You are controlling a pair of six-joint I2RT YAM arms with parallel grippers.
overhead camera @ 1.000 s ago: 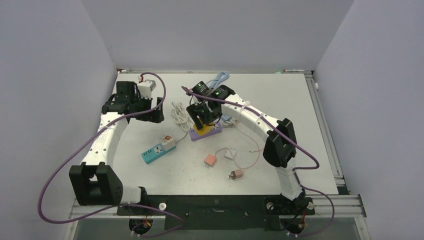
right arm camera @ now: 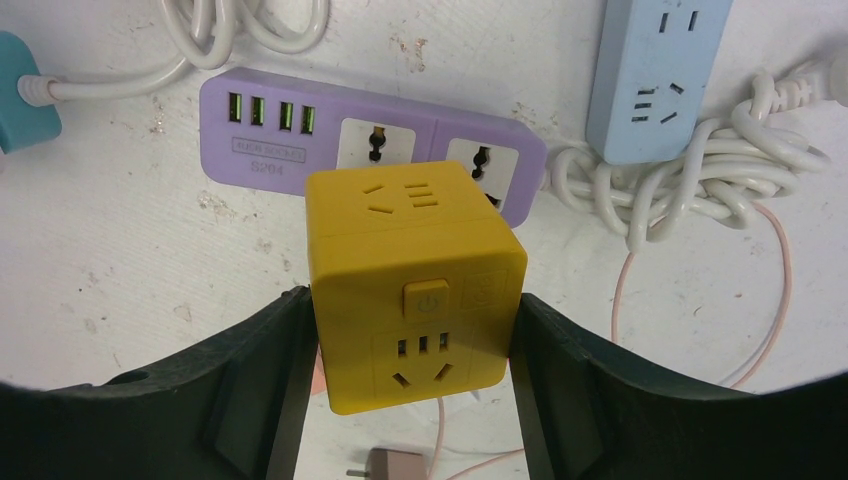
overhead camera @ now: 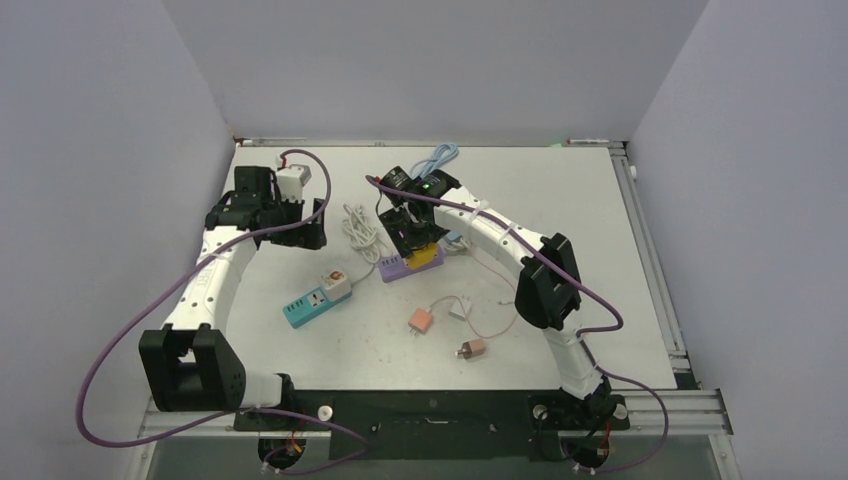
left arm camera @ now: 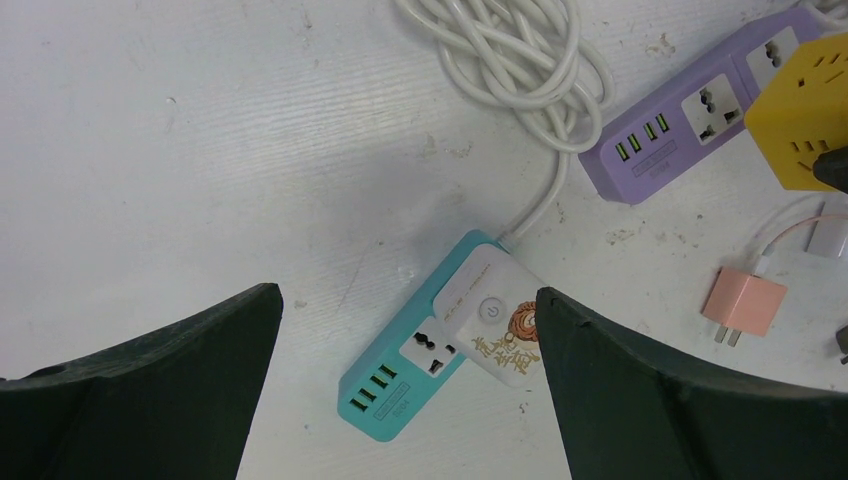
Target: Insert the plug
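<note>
The yellow cube plug (right arm camera: 415, 290) is clasped between both fingers of my right gripper, its button and socket faces toward the right wrist camera. Behind it lies the purple power strip (right arm camera: 270, 130), with several USB ports and two white socket panels; the cube covers part of both panels' lower edges. In the left wrist view the cube (left arm camera: 805, 115) appears by the strip's right part (left arm camera: 670, 110). Its prongs are hidden, and I cannot tell whether it touches the strip. My left gripper is open and empty, above the table left of the strips.
A teal strip (left arm camera: 400, 365) carries a white cube plug (left arm camera: 490, 315). Coiled white cable (left arm camera: 530, 60) lies between the strips. A light blue strip (right arm camera: 660, 80) is at the back. A pink charger (overhead camera: 421, 320) and a brown one (overhead camera: 471, 349) lie in front.
The right gripper has shifted slightly to the right along the purple strip, carrying the yellow cube with it. The left arm has barely moved.
</note>
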